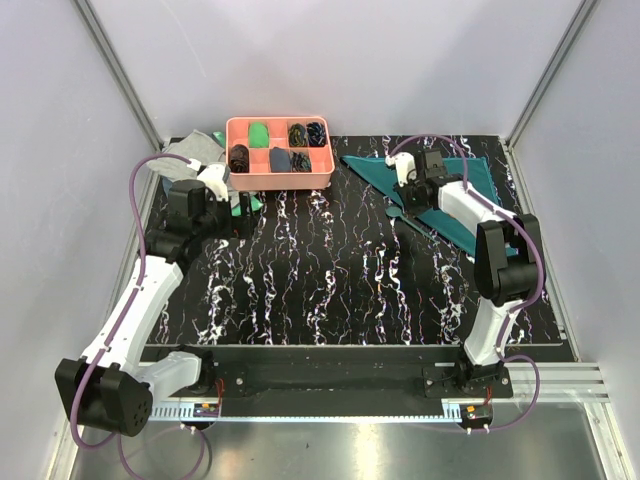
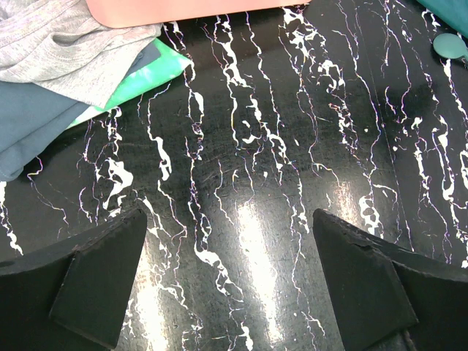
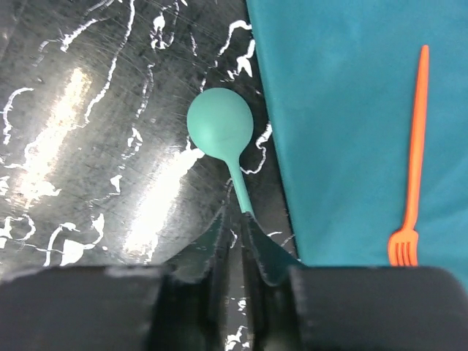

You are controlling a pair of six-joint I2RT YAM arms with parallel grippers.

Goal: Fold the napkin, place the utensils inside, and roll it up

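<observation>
The teal napkin [image 1: 470, 235] lies as a triangle at the back right, an orange fork [image 3: 414, 168] on it in the right wrist view. My right gripper is low over the napkin's edge, at the handle of a mint green spoon [image 3: 220, 121], whose bowl is on the dark tabletop beside the napkin; whether the fingers grip the handle is unclear. My left gripper stands open and empty over the left side of the table.
A pink divided box [image 1: 279, 180] with rolled items sits at the back. Folded cloths [image 1: 195, 148] lie at the back left. The middle of the table is clear.
</observation>
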